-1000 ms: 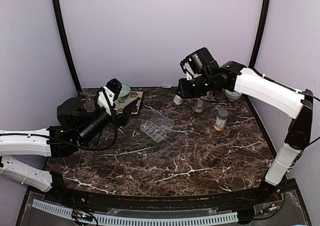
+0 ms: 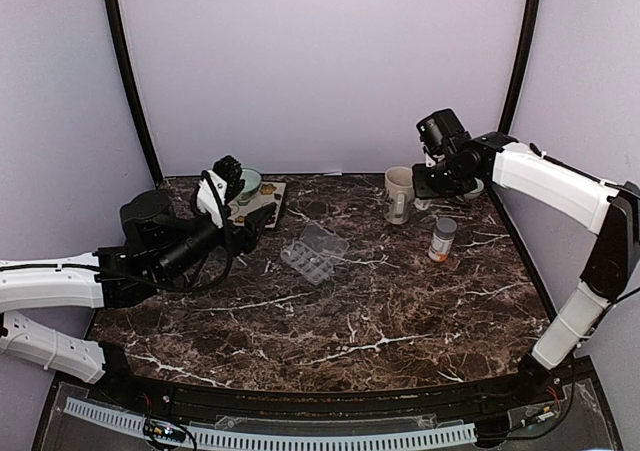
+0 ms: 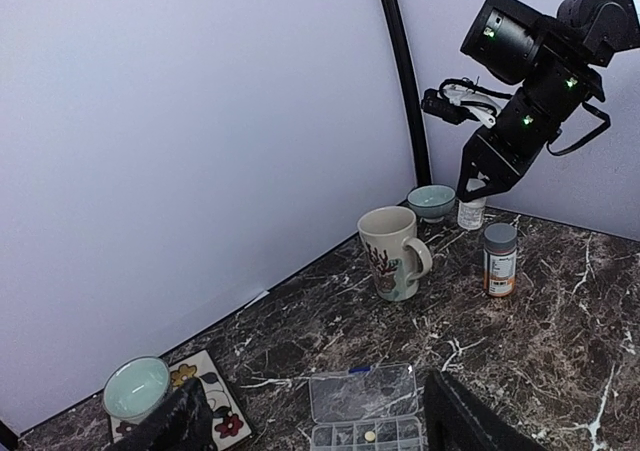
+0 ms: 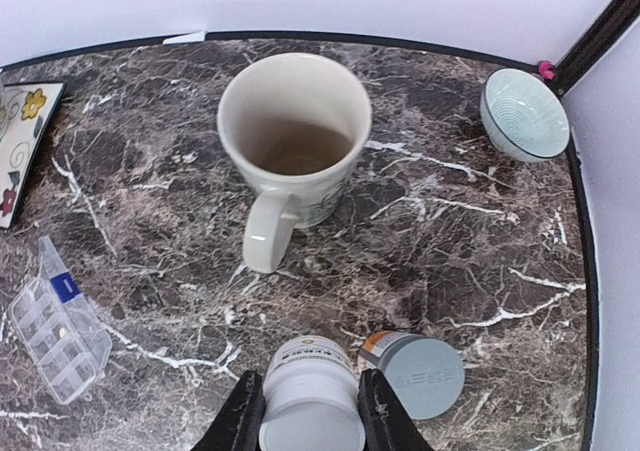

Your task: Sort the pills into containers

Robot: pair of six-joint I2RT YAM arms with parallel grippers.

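Note:
My right gripper is shut on a white pill bottle, held above the table just beside the grey-lidded bottle, which stands upright at the right, also seen in the left wrist view. The clear compartment box lies in the middle with its lid raised; a small yellow pill is in one cell. My left gripper hangs open above the left side, its fingers showing dark at the bottom of its wrist view.
A mug stands at the back right, a pale bowl to the right of it. A flowered board with a green bowl is at the back left. The front of the table is clear.
My right gripper has carried the white bottle rightward, from left of the mug toward the grey-lidded bottle. The left arm is almost still.

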